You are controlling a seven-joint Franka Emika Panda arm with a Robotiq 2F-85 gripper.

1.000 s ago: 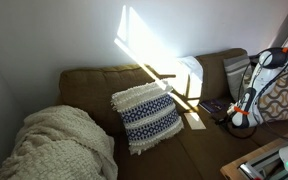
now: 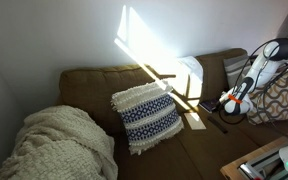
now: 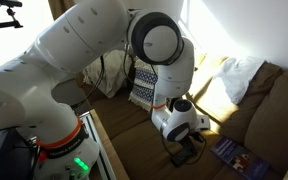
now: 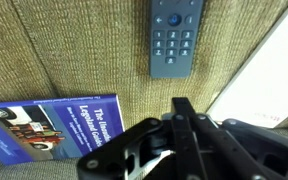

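In the wrist view a grey remote control (image 4: pixel 174 38) with dark buttons lies on the brown sofa fabric. A blue Legoland guide book (image 4: pixel 69 125) is at the lower left, and a white printed sheet or booklet (image 4: pixel 262 85) at the right. My gripper is shut at the bottom, below the remote in the picture and apart from it, with nothing seen between its fingers. In exterior view 1 the gripper (image 2: pixel 220 102) hangs over the right part of the sofa. The book (image 3: pixel 240 157) also shows in exterior view 2.
A blue-and-white patterned pillow (image 2: pixel 148 115) leans on the backrest, with a cream blanket (image 2: pixel 59 145) at the left end. A striped pillow (image 2: pixel 274 100) stands behind the arm. Between pillow and white sheet some seat is bare.
In exterior view 1 the arm has moved up and back, slightly leftward, from its lower place over the seat. A dark long item on the seat shows more clearly now.
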